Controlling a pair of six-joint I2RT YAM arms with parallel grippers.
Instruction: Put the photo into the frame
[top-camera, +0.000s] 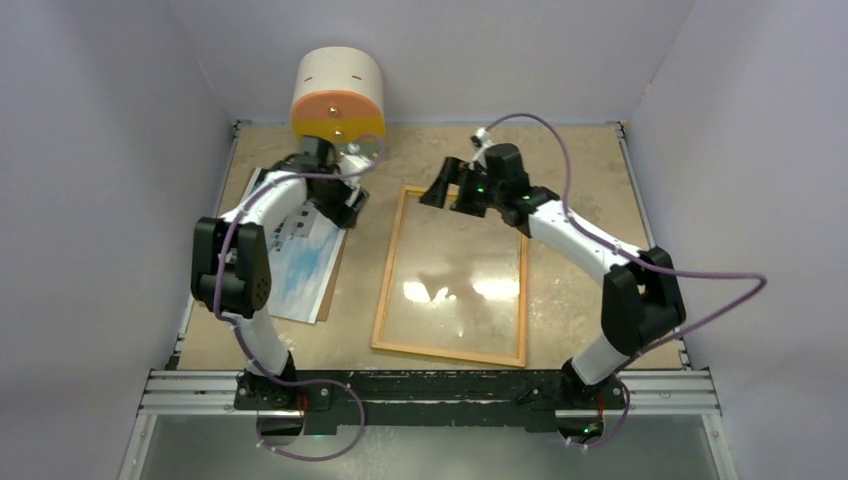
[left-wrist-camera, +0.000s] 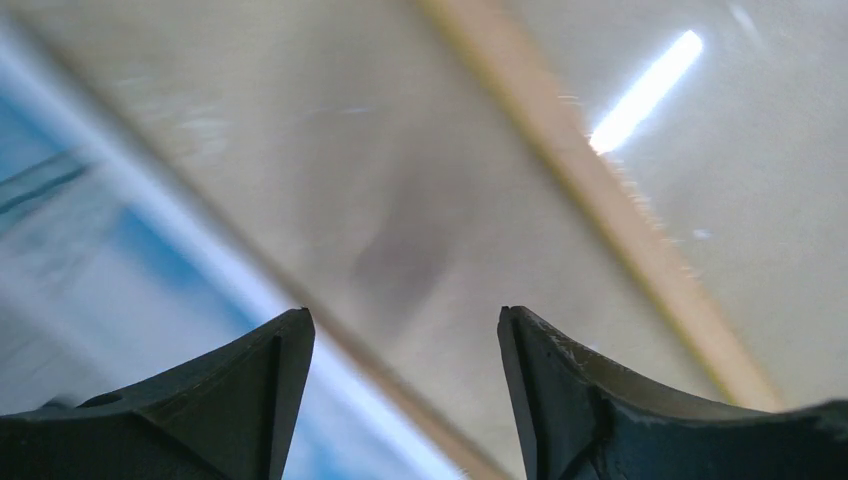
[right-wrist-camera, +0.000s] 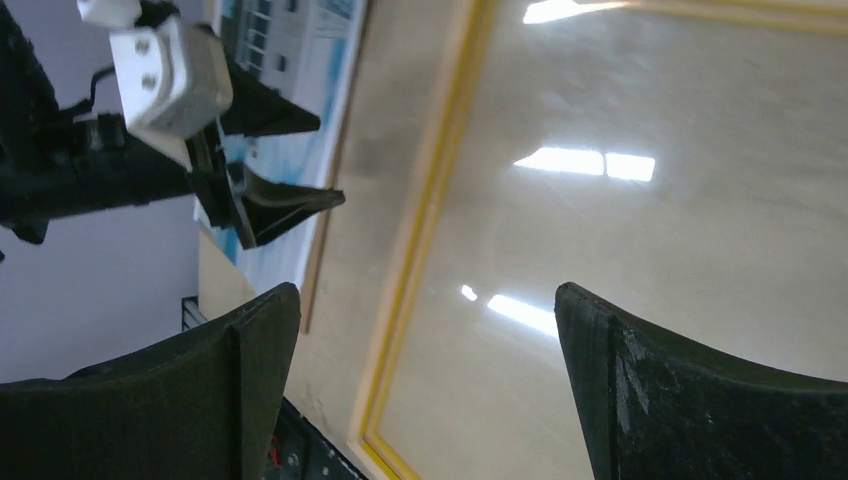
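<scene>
The photo (top-camera: 305, 275), a blue-and-white landscape, lies flat at the left on a thin brown board (top-camera: 326, 300). Left arm and gripper cover part of it in the top view. The wooden frame (top-camera: 378, 300), with a clear glossy pane inside, rests on the table's middle. Over the photo's right edge hovers my left gripper (top-camera: 352, 208), open; its wrist view is blurred and has the photo's edge and bare table between the fingers. My right gripper (top-camera: 445, 190), open and empty, hangs above the frame's far edge.
A rounded drawer cabinet (top-camera: 338, 90) stands against the back wall. A narrow strip of bare table (top-camera: 352, 290) separates board and frame. The table to the frame's right is free. Purple cables loop along both arms.
</scene>
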